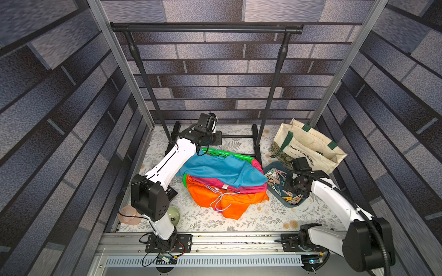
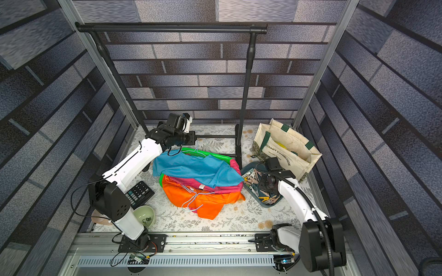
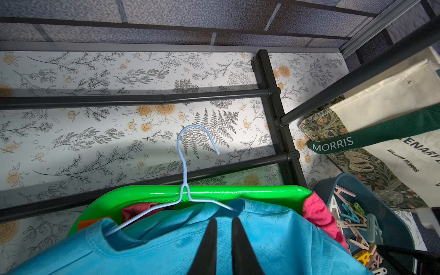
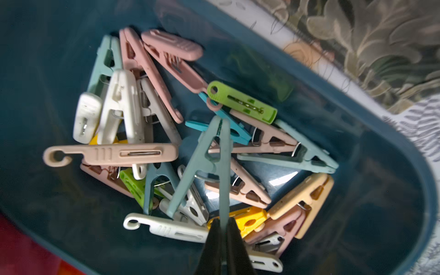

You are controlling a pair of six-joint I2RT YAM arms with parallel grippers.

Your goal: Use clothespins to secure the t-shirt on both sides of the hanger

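A blue t-shirt [image 3: 275, 238] lies on top of the clothes pile, with a pale blue hanger [image 3: 184, 169] coming out of its collar. My left gripper is over the shirt, its narrow fingers shut with nothing seen between them. Inside the dark blue tub [image 4: 424, 183] lie several mixed clothespins. Over them, my right gripper is shut on one leg of a pale teal clothespin [image 4: 194, 167]. That pin stands nearer the camera than the others, its clamping end pointing away. In the left wrist view the same teal clothespin [image 3: 373, 229] shows at the tub.
A black garment rack [image 1: 207, 28] stands behind the pile. The canvas bag [image 1: 306, 145] is right beside the tub. Orange clothing [image 1: 202, 195] lies in front of the blue shirt, and a green bowl [image 1: 174, 216] stands near the left arm's base.
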